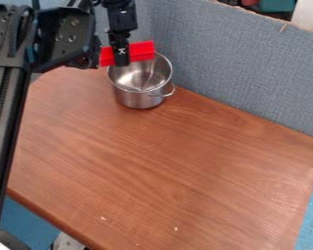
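Observation:
A steel pot (142,89) with side handles stands on the wooden table (172,176), near its back edge against the grey wall. Just over the pot's back left rim is a red object (141,51), with my black gripper (120,57) in front of it at the same height. The red object sticks out on both sides of the fingertips and appears to be held by them, though the grip itself is hard to make out.
A grey padded wall (245,73) runs along the back and right. The front and middle of the table are clear. A blue tape strip (309,220) lies at the lower right.

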